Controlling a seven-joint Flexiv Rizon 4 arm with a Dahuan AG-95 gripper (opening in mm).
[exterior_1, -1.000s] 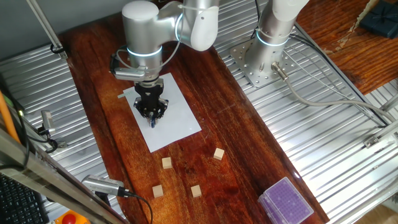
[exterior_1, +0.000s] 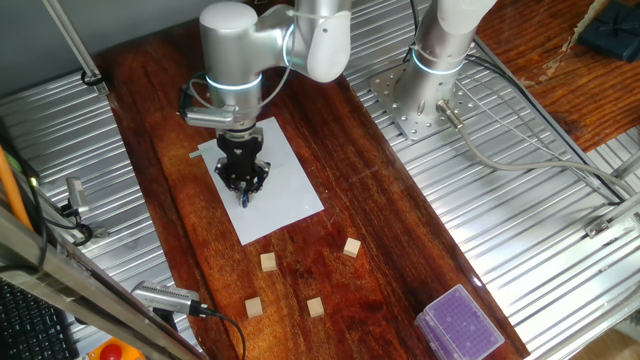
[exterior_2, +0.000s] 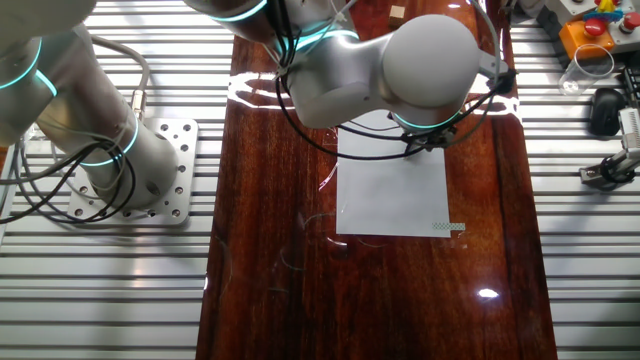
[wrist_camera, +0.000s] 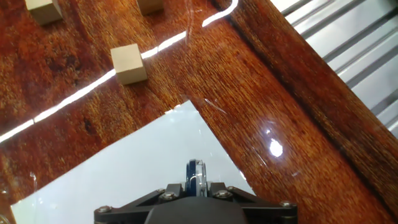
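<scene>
My gripper points down over the white sheet lying on the wooden table, low above or at its surface. Seen from the wrist, the gripper has its narrow fingertips drawn together over the paper. They look dark blue on one side and clear or silvery on the other; whether some thin item is between them I cannot tell. Away from the gripper, past the sheet's edge, several small wooden cubes rest on bare wood: one cube, a second cube, a third cube and another cube.
A purple box stands near the table's end. A camera-like device with a black cable sits along the edge by the cubes. Green tape lies at one corner of the sheet. Bare wood surrounds the cubes.
The arm, the sheet and the cubes keep the same places. At most the gripper has shifted by a trace over the paper.
</scene>
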